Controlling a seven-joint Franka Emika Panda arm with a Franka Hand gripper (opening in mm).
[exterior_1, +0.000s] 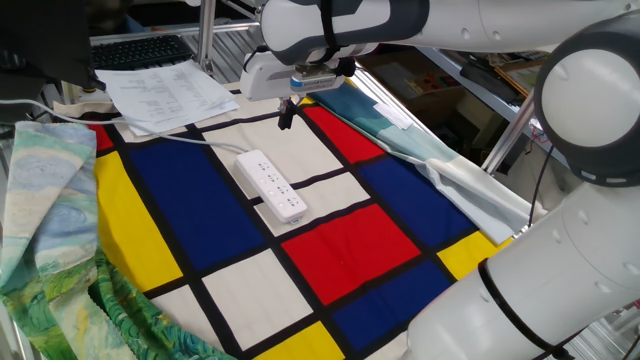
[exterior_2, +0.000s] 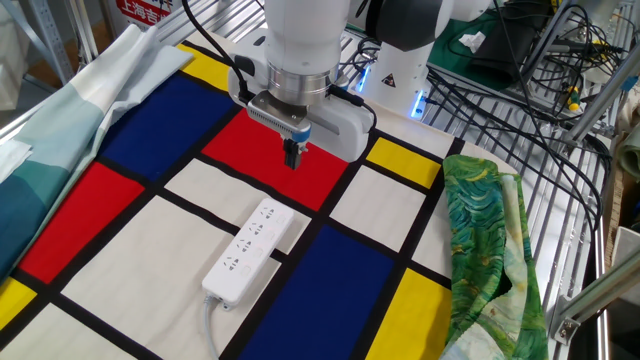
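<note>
A white power strip (exterior_1: 270, 186) lies on the table cloth, its row of sockets facing up and its cable leaving one end. The same strip (exterior_2: 248, 252) shows in the second exterior view, lying slantwise across white and black patches. My gripper (exterior_1: 287, 114) hangs above the cloth, pointing down and apart from the strip. In the second exterior view the gripper (exterior_2: 292, 155) appears over the red patch, beyond the end of the strip away from its cable. Its dark fingers stand close together at the middle of the hand, and nothing shows between them.
The patterned cloth (exterior_1: 228, 300) is otherwise largely bare. Papers (exterior_1: 165, 97) lie at the far left, by the strip's cable (exterior_1: 190, 139). Folded fabric with green swirls (exterior_1: 50, 230) borders one side; a teal and white fabric (exterior_1: 430, 160) borders the other.
</note>
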